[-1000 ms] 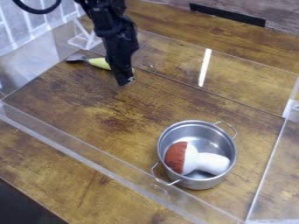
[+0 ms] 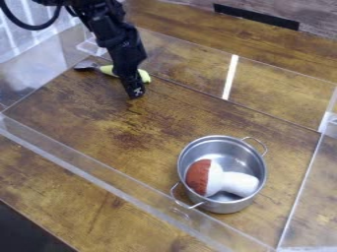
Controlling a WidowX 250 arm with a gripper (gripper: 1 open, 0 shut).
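My gripper (image 2: 132,83) hangs low over the wooden surface at the upper left, its fingers shut, with nothing clearly visible between its fingers. A yellow-green object with a dark, slender end (image 2: 89,67) lies just behind it, partly hidden by the gripper, so I cannot tell whether they touch. A steel pot (image 2: 224,202) with two handles stands at the lower right, holding a mushroom-shaped item (image 2: 200,176) with a red-brown cap and a white stem (image 2: 237,183).
Clear plastic walls border the work area on the wooden table (image 2: 118,138). A white strip (image 2: 231,77) runs at the upper right. The middle of the surface is bare.
My gripper has shifted slightly left, covering less of the yellow-green object. The pot and its contents are unchanged.
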